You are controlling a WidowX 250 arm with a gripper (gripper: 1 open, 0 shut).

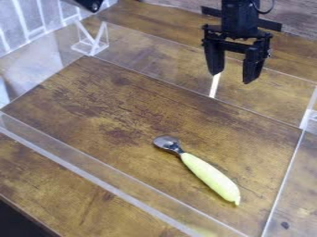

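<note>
My black gripper (234,59) hangs at the top right of the camera view, fingers spread open with nothing between them, above the far part of the wooden surface. An ice-cream scoop with a pale yellow handle (209,174) lies in the lower middle, its metal head pointing up-left, well apart from the gripper.
Clear plastic walls (77,159) border the wooden floor (99,111) on several sides. A white bracket (92,37) stands at the upper left. The left of the floor is clear.
</note>
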